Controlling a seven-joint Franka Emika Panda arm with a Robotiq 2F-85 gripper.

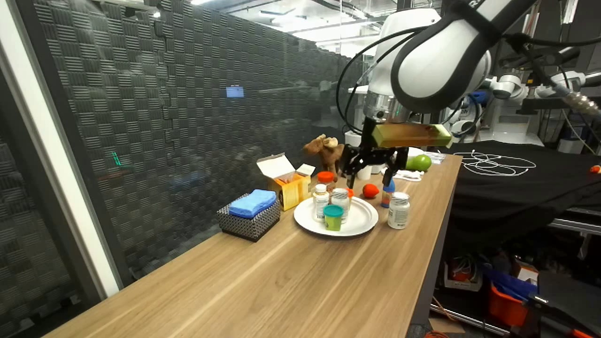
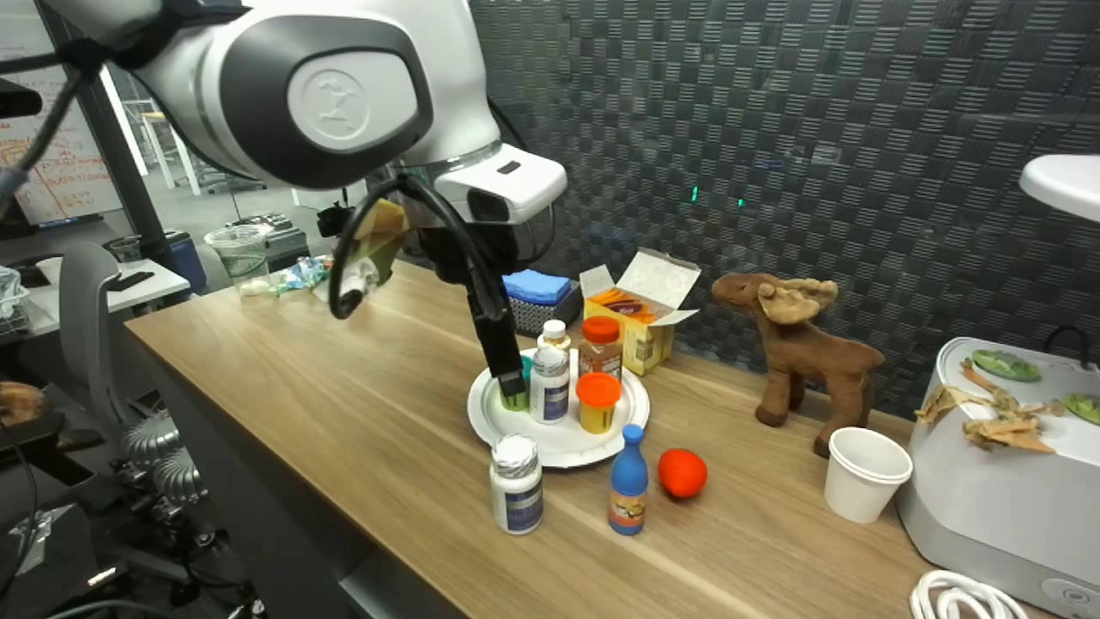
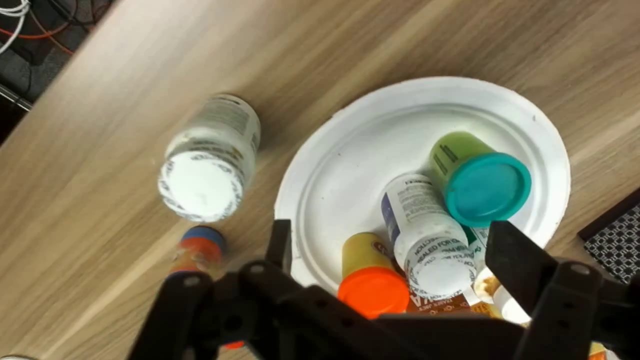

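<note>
My gripper is open above the white plate [image 3: 342, 156], its fingers wide apart with nothing held between them. On the plate are a teal-lidded green tub [image 3: 489, 183], a white bottle [image 3: 420, 222], an orange-lidded yellow tub [image 2: 598, 402], a red-lidded jar [image 2: 600, 346] and a smaller white-capped bottle [image 1: 320, 202]. Another white bottle [image 2: 516, 485] stands upright on the table, off the plate's near side in exterior view 2. Beside it is a blue bottle [image 2: 628, 483], partly hidden by the gripper in the wrist view.
A red ball-like object [image 2: 682, 473] lies near the blue bottle. Behind the plate are an open yellow box [image 1: 293, 188] and a dark basket [image 1: 248, 219] with a blue cloth. A plush moose [image 2: 815, 356] and paper cups [image 2: 864, 474] stand farther along. Bare table [image 1: 270, 281] stretches out at the front.
</note>
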